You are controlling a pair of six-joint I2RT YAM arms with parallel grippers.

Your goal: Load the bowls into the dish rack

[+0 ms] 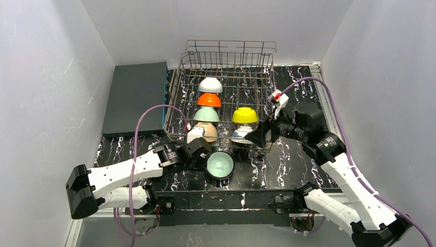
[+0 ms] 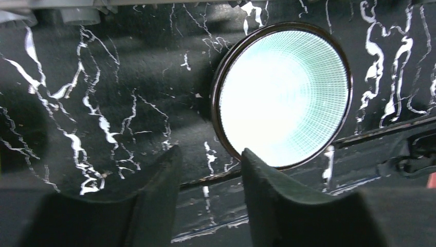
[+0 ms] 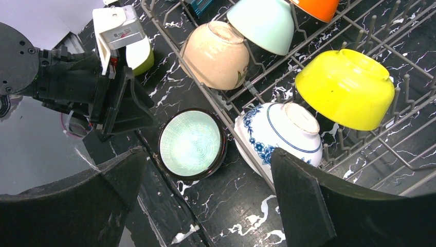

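A dark-rimmed pale green bowl (image 1: 220, 164) (image 2: 282, 98) (image 3: 191, 144) stands upright on the counter in front of the rack. My left gripper is over the counter at that bowl's left, fingers apart with nothing between them. The rack (image 1: 231, 72) holds overturned bowls: white (image 1: 210, 84), orange (image 1: 209, 99), mint (image 1: 206, 114), peach (image 3: 216, 54), yellow (image 1: 244, 114) (image 3: 344, 90) and blue-patterned (image 3: 277, 139). My right gripper is open and empty above the rack's front right, by the blue-patterned bowl.
A dark flat box (image 1: 133, 98) lies left of the rack. Walls close in on both sides and behind. Free counter shows right of the rack and either side of the front bowl.
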